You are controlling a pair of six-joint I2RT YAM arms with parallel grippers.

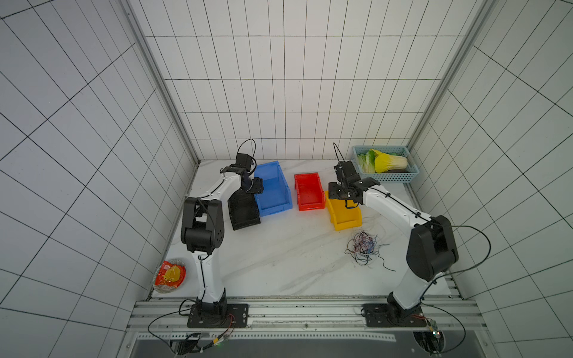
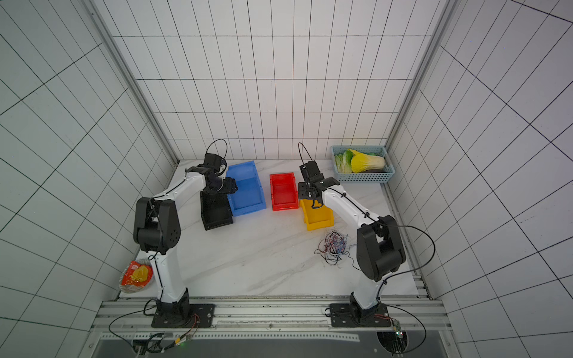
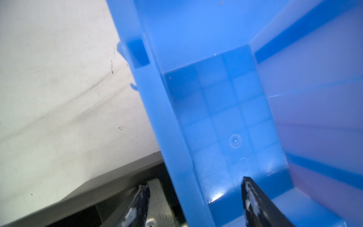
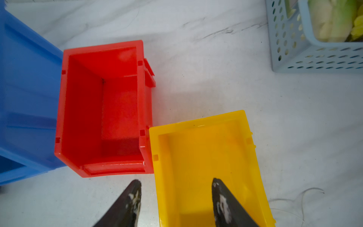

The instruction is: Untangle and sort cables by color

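Note:
A tangled pile of coloured cables [image 1: 364,245] lies at the front right of the table, apart from the bins. The blue bin [image 1: 272,191], black bin [image 1: 243,217], red bin [image 4: 119,109] and yellow bin [image 4: 204,158] look empty where visible. My left gripper is open over the left rim of the blue bin, beside the black bin, nothing held. My right gripper is open above the yellow bin, with nothing between its fingers.
A perforated basket [image 1: 385,176] with vegetables stands at the back right. A red-and-yellow package [image 1: 168,275] lies at the front left. The front middle of the table is clear.

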